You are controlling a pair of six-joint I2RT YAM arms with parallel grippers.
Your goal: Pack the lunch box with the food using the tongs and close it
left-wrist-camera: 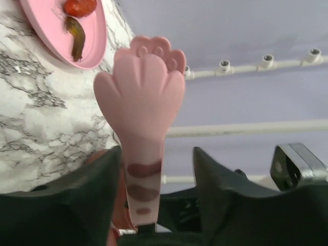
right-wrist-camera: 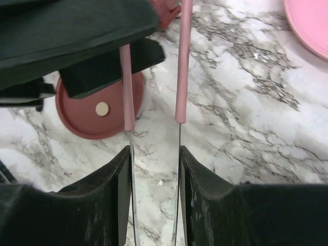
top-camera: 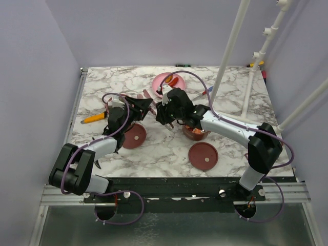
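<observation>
Pink paw-tipped tongs with metal legs stand slanted between my two grippers. In the right wrist view my right gripper has a finger against each metal leg, pinching the tongs with their two arms apart. Around one arm of the tongs, my left gripper stands partly open; a gap shows between the paw's narrow neck and its right finger. A pink oval plate holding a sausage lies at the back. Any lunch box at the left is largely covered by my left arm.
Under the right arm is a reddish-brown bowl with food in it. Brown discs lie at left and right. An orange-handled tool rests at far left. White pipes rise at the right.
</observation>
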